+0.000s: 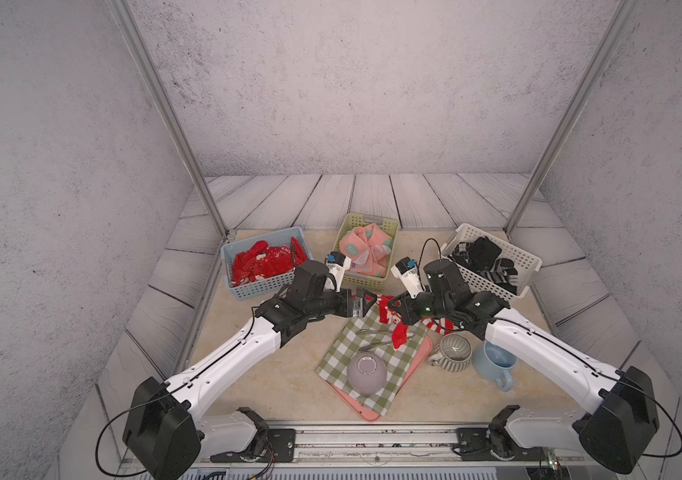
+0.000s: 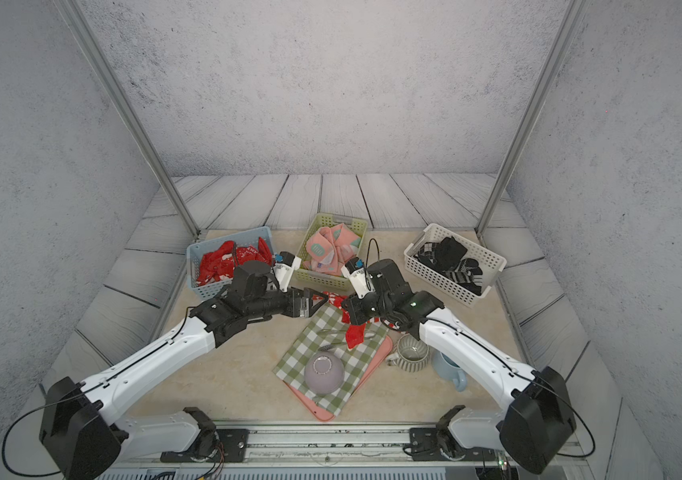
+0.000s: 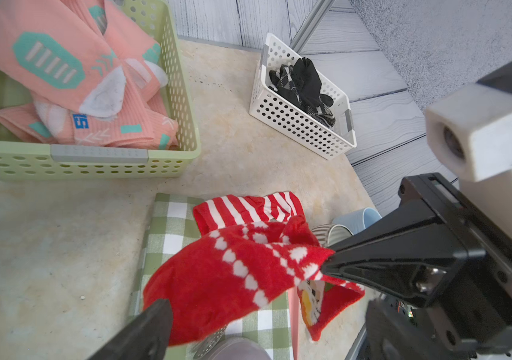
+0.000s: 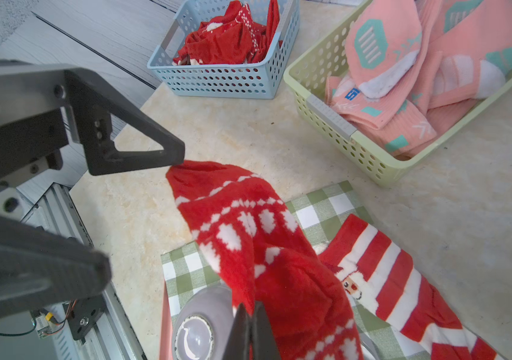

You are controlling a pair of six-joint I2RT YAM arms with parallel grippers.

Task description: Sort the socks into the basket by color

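A red sock with white hearts hangs from my right gripper, which is shut on it. One end of this sock reaches toward my left gripper, whose fingers stand wide apart around nothing gripped. A fingertip of the left gripper appears to touch or overlap the sock's end in the right wrist view. Below lies a red-and-white striped sock across the checked cloth. Red socks fill the blue basket, pink ones the green basket, and black ones the white basket.
A green-checked cloth on a pink tray carries an upturned mauve bowl and metal utensils. To the right stand a striped cup and a blue mug. The front left tabletop is clear.
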